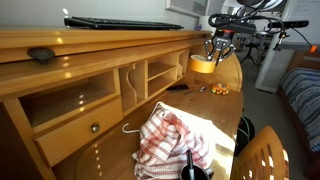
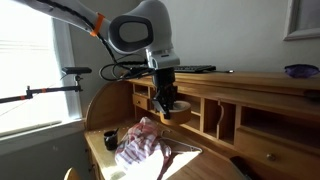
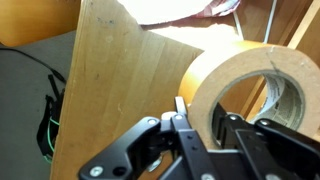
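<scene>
A roll of yellow-orange tape [image 1: 203,64] hangs in the air above the far part of the wooden desk. My gripper [image 1: 212,48] is shut on it. In the wrist view the tape roll [image 3: 198,75] is tilted, its pale cardboard core facing the camera, and the gripper grips the near side of the ring. Seen from the other side, the tape roll [image 2: 181,109] is held in the gripper's fingers, in front of the desk's shelves.
A red-and-white checked cloth [image 1: 172,142] lies crumpled on the desk [image 1: 115,157], with a dark mug [image 1: 194,172] close by. Small orange items [image 1: 219,89] sit at the far end. Drawers and cubbies [image 1: 70,128] line the back. Bare wood shows between cloth and shelves.
</scene>
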